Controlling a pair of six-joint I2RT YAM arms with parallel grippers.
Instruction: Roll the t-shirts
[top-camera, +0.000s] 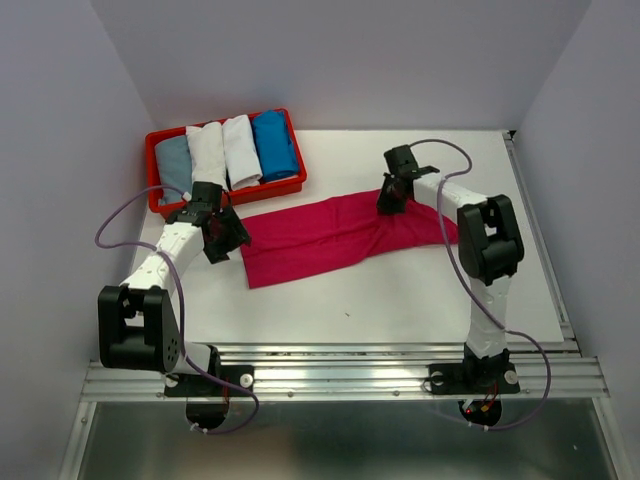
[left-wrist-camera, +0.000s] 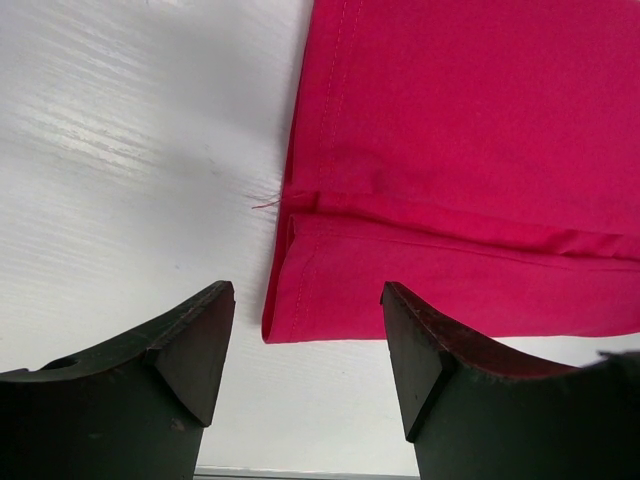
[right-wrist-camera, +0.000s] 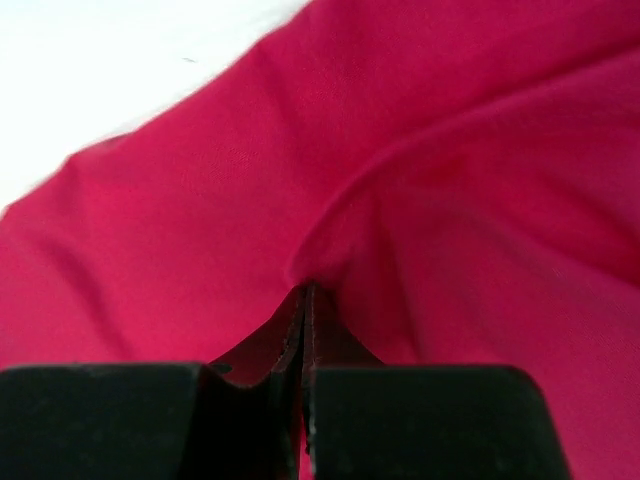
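Observation:
A red t-shirt lies in a long folded strip across the table, rumpled toward its right end. My left gripper stands open over the strip's left end; in the left wrist view its fingers frame the folded edge, with nothing held. My right gripper is down on the right part of the shirt, shut, its tips against a crease in the right wrist view; whether any cloth is pinched is not visible.
A red bin at the back left holds several folded shirts in grey, white and blue. Bare table lies in front of the shirt and at the back right.

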